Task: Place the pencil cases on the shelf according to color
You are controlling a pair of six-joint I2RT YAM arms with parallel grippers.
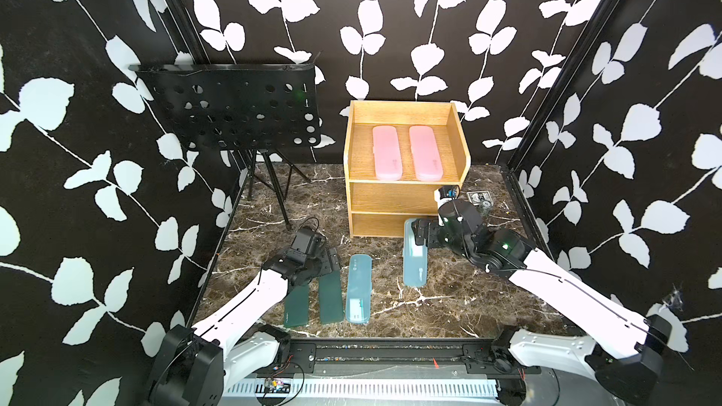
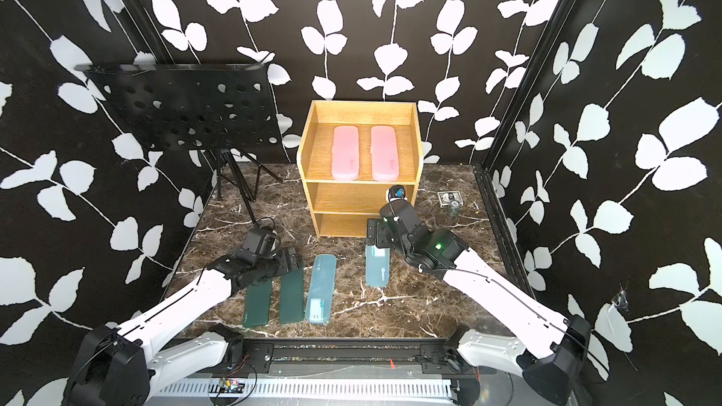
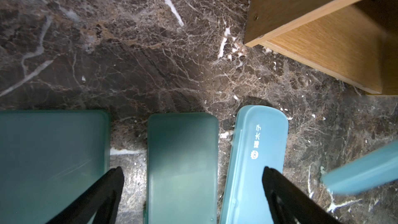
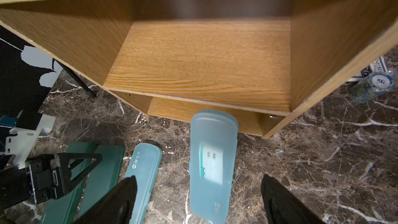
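Observation:
Two pink pencil cases lie side by side on the top level of the wooden shelf. One light blue pencil case is outside the shelf, its far end at the front of the lowest compartment. It looks tilted and blurred in the left wrist view; whether it rests fully on the table I cannot tell. My right gripper is open above it, fingers wide apart and clear of its sides. Another light blue case and two dark green cases lie on the table. Over these, my left gripper is open and empty.
The shelf's middle compartment is empty. A black perforated stand rises at the back left. Right of the shelf are a small clear jar and a printed card. Bare marble table spreads out on the right.

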